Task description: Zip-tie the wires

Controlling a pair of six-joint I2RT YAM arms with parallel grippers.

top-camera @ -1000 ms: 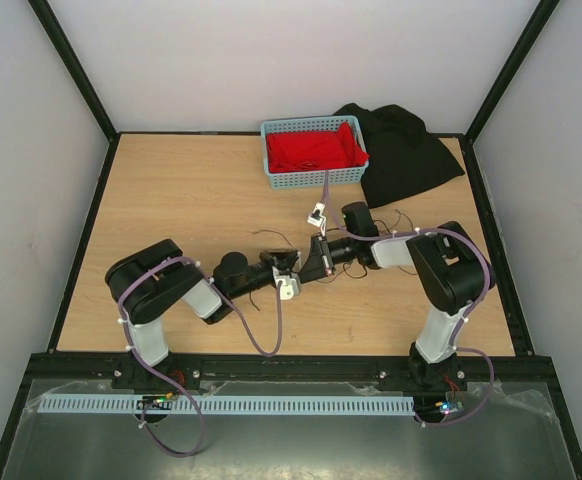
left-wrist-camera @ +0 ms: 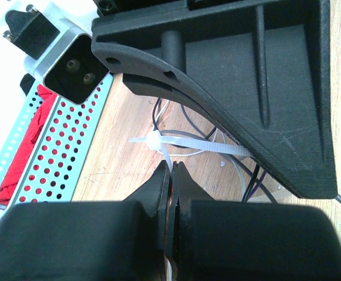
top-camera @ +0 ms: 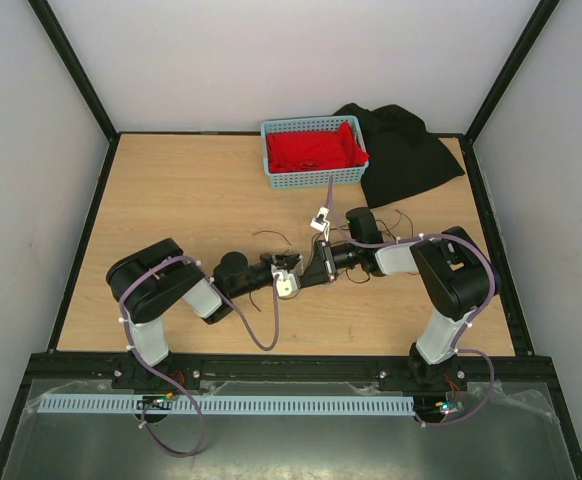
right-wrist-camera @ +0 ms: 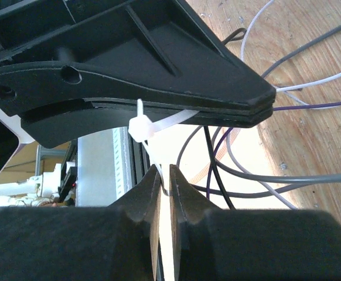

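A white zip tie (left-wrist-camera: 200,144) with a square head is between my two grippers. In the left wrist view, its strap runs from the head to the right gripper's finger (left-wrist-camera: 217,76), and a thin strip drops between my left gripper's (left-wrist-camera: 173,167) closed tips. From the right wrist view, the zip tie's head (right-wrist-camera: 140,127) hangs above my right gripper, with a thin strip's end loose between its slightly parted tips. The left gripper's finger (right-wrist-camera: 159,76) hides part of the strap. Wires (right-wrist-camera: 264,178) in grey, black, white and purple pass close by; whether the tie encircles them I cannot tell.
At the back of the table stands a light blue basket (top-camera: 314,180) holding red cloth (top-camera: 311,150). A black cloth (top-camera: 401,150) lies to its right. Both grippers almost meet near mid-table, leaving little room between them. Bare wood (top-camera: 171,190) stretches across the left.
My right arm has shifted slightly to the right and toward the front. The left arm stays practically where it was.
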